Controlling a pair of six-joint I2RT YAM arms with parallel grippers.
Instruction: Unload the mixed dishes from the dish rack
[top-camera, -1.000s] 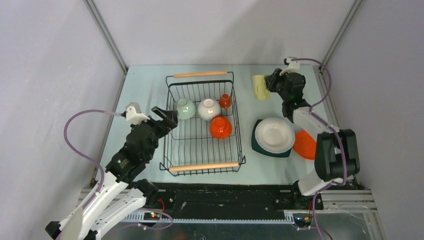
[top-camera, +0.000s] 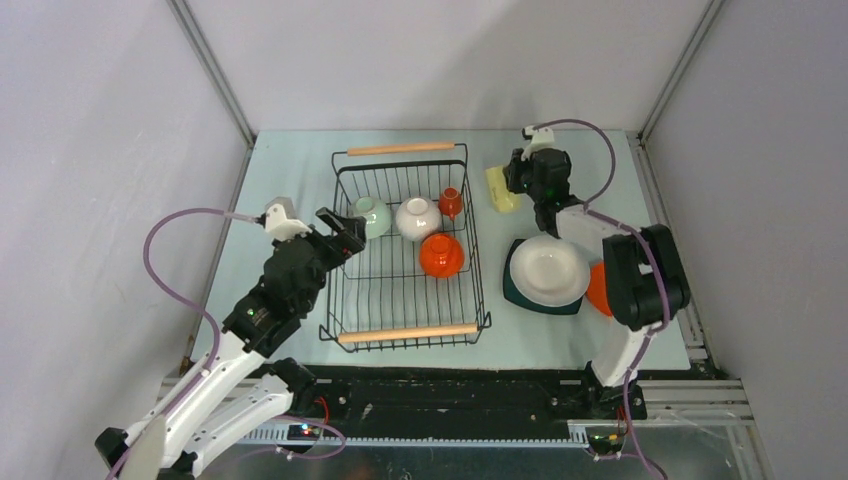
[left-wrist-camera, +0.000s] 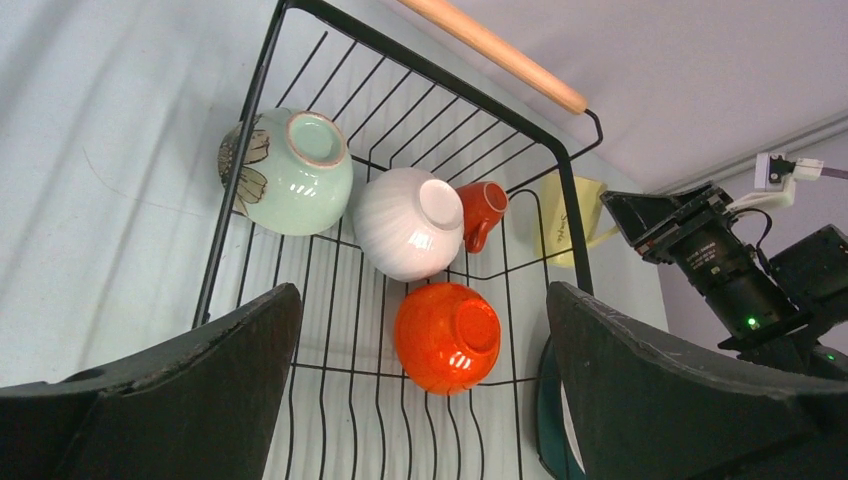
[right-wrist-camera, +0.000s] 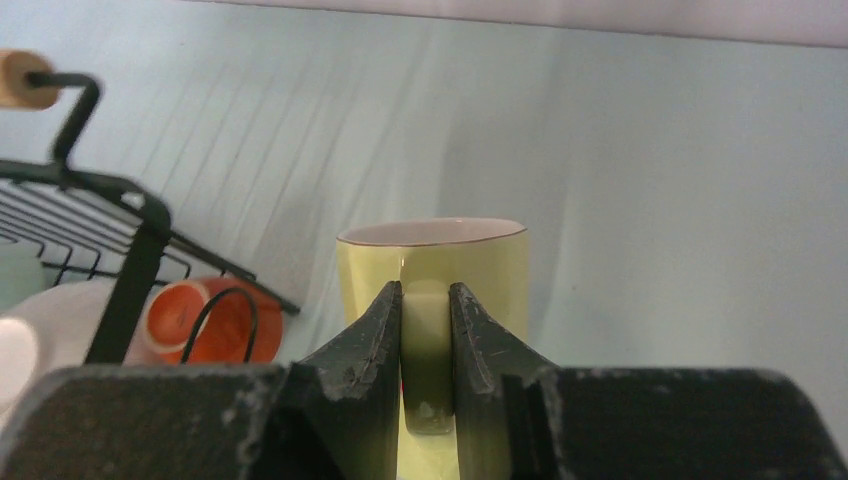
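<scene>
My right gripper is shut on the handle of a yellow mug, whose rim faces the back, at the table's back, right of the rack. In the wire dish rack sit a pale green bowl, a white bowl, a small orange cup and an orange bowl, the bowls bottom up. Over the rack's left side my left gripper stands open, nothing between its fingers. Whether the mug touches the table is hard to tell.
To the rack's right, a white plate lies on a dark green square dish. An orange plate beside them is partly hidden by my right arm. Left of the rack the table is bare.
My right gripper has moved left with the yellow mug, closer to the rack. The left gripper has shifted slightly right over the rack's edge. The dishes in the rack have stayed put.
</scene>
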